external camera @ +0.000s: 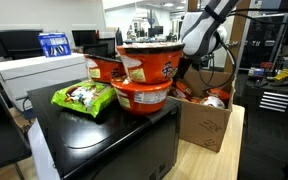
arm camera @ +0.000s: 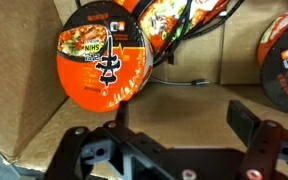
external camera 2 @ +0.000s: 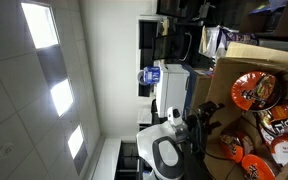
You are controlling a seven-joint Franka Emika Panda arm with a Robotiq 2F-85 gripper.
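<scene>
Over a cardboard box (external camera: pixel 206 122), my gripper is open, its two dark fingers wide apart and nothing between them. Inside the box, a round noodle bowl with an orange and black lid (arm camera: pixel 102 58) lies just beyond the left finger in the wrist view. Another bowl (arm camera: pixel 284 65) is cut off by the right edge of that view. A red and black package (arm camera: pixel 172 22) sits between them at the top. From the second exterior view, several round bowls, one being a red-lidded bowl (external camera 2: pixel 255 91), fill the box.
Red noodle bowls (external camera: pixel 142 97) are stacked on the black table (external camera: pixel 84 135) beside the box, near a green packet (external camera: pixel 84 97). A thin dark cable (arm camera: pixel 179 82) crosses the wrist view. Bare cardboard shows between and below the fingers.
</scene>
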